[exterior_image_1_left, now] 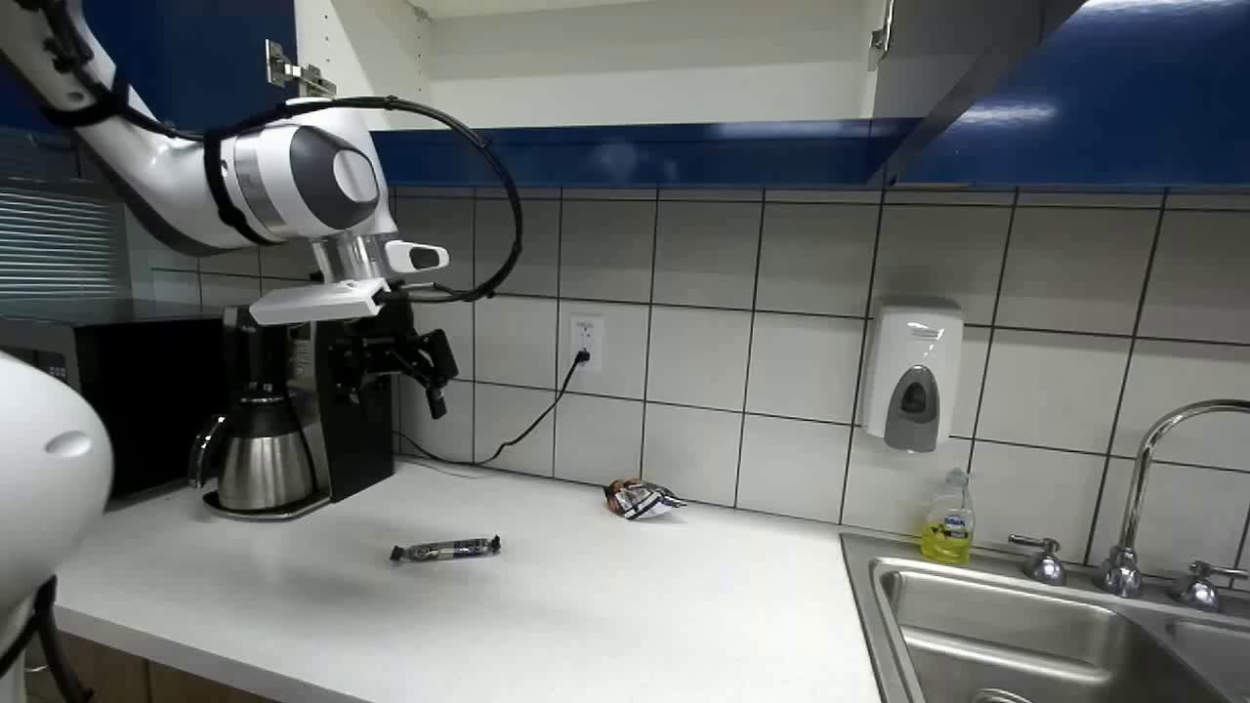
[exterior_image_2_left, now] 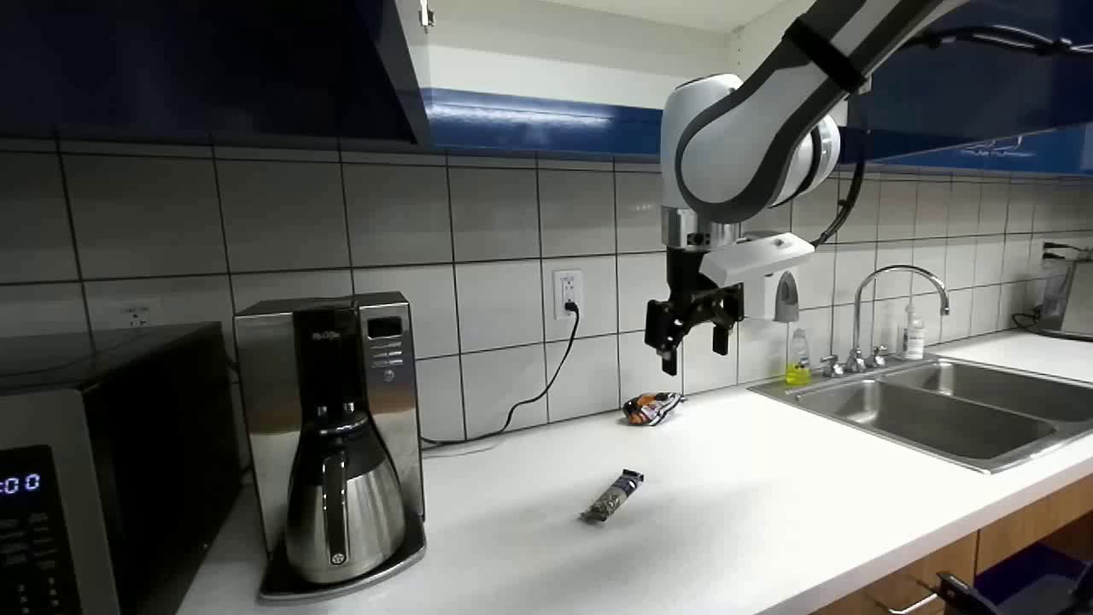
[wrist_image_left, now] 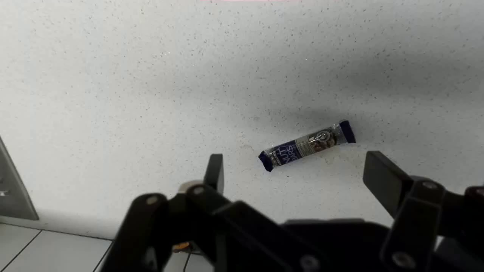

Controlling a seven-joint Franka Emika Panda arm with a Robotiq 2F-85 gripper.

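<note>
A nut bar (wrist_image_left: 307,145) in a clear and dark-blue wrapper lies flat on the white counter (exterior_image_1_left: 656,609). Exterior view 1 shows the same bar (exterior_image_1_left: 446,550) in front of the coffee maker's right side. Against the tiled wall rests a crumpled orange, black and silver snack bag (exterior_image_2_left: 651,408), mostly hidden behind the gripper in the wrist view. High above the counter, my gripper (exterior_image_2_left: 696,354) points down with its fingers wide apart. The nut bar shows between the fingertips in the wrist view; the gripper is open and touches neither item.
A coffee maker with a steel carafe (exterior_image_2_left: 346,502) stands beside a black microwave (exterior_image_2_left: 113,461). A cord runs along the wall from the outlet (exterior_image_1_left: 587,342). The sink (exterior_image_1_left: 1020,633) and yellow soap bottle (exterior_image_1_left: 947,521) are at the right. Overhead, a cabinet (exterior_image_1_left: 656,70) is open.
</note>
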